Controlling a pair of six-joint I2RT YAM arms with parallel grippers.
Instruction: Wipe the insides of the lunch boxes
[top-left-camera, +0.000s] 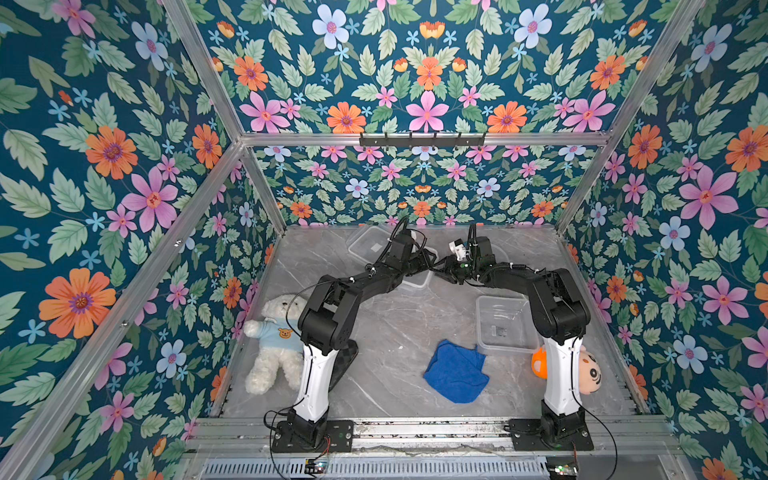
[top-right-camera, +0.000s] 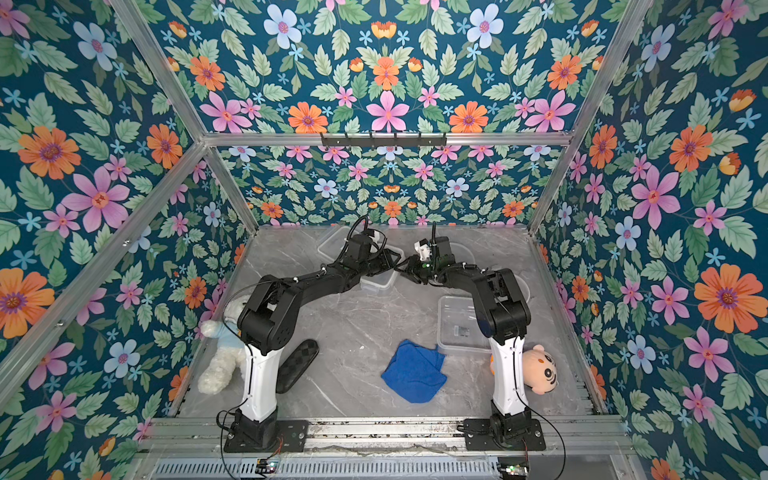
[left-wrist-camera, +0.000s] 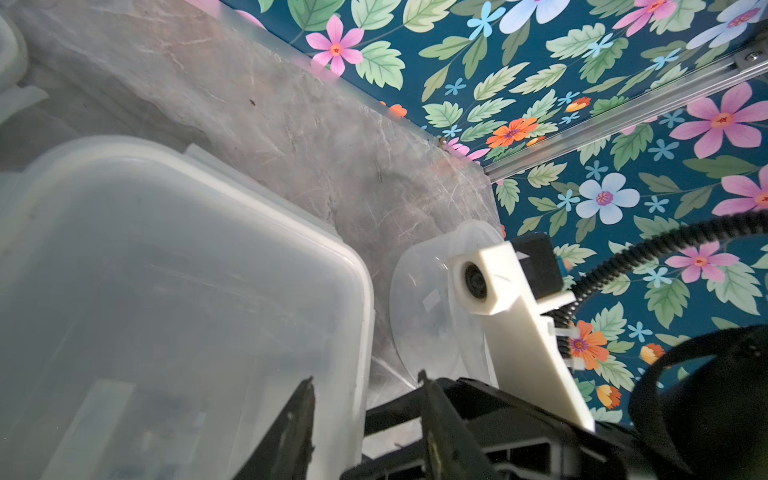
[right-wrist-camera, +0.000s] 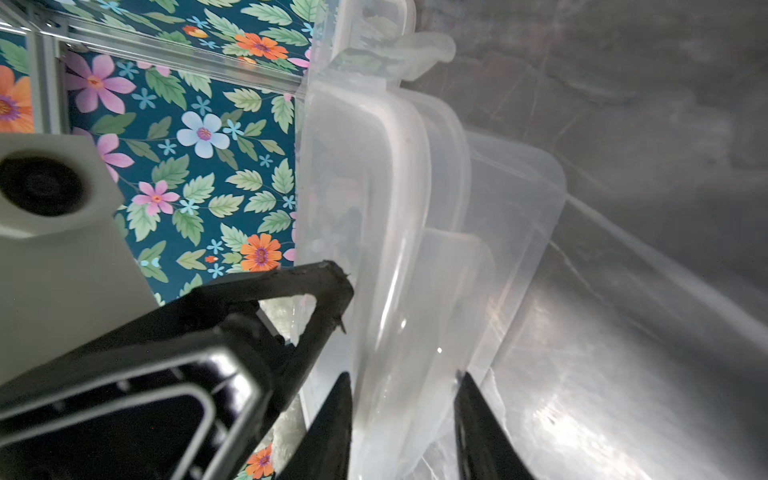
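Note:
A clear lunch box (left-wrist-camera: 184, 304) at the back centre lies under both grippers. My left gripper is at its right side, fingers apart with the box's rim between or behind them. My right gripper is low at that box's side wall (right-wrist-camera: 376, 240), fingers apart around it; contact is unclear. A second clear box (top-left-camera: 504, 340) sits at front right. A round clear container (left-wrist-camera: 424, 304) stands at the back right. A folded blue cloth (top-left-camera: 456, 372) lies at the front centre.
A white teddy bear (top-left-camera: 272, 364) and a dark elongated item (top-right-camera: 296, 368) lie at left. An orange-and-peach plush (top-right-camera: 540, 368) is at front right, behind the right arm. The middle floor is clear.

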